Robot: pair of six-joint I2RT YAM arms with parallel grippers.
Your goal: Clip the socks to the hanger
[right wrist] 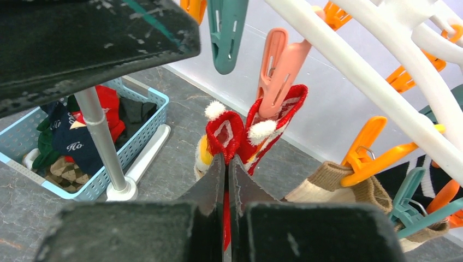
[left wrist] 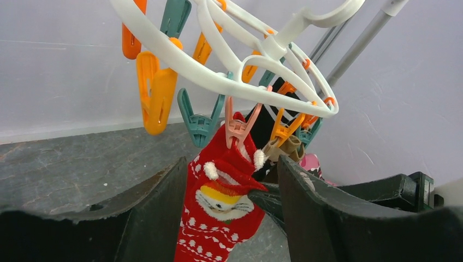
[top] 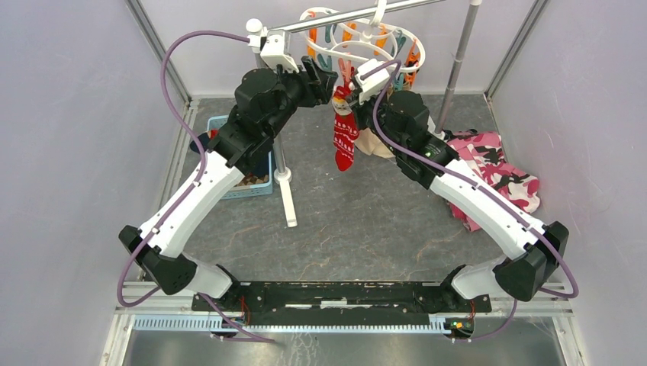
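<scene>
Red knit socks (top: 346,141) with white pompoms and a yellow-and-white face hang below the round white hanger (top: 418,47). A pink clip (left wrist: 238,128) has its jaws on the cuff of the red socks (left wrist: 218,232). At the near cuff fold, my right gripper is shut with the red knit pinched at its tips. Close by on the left, my left gripper stands open; the socks show beyond its spread fingers, apart from them as far as I can tell.
Beige socks (right wrist: 336,188) hang from an orange clip on the right. Empty teal (left wrist: 201,123) and orange clips (left wrist: 156,93) line the near rim. A blue basket of socks (top: 248,192) stands at left; pink patterned cloth (top: 496,171) lies at right. The floor between is clear.
</scene>
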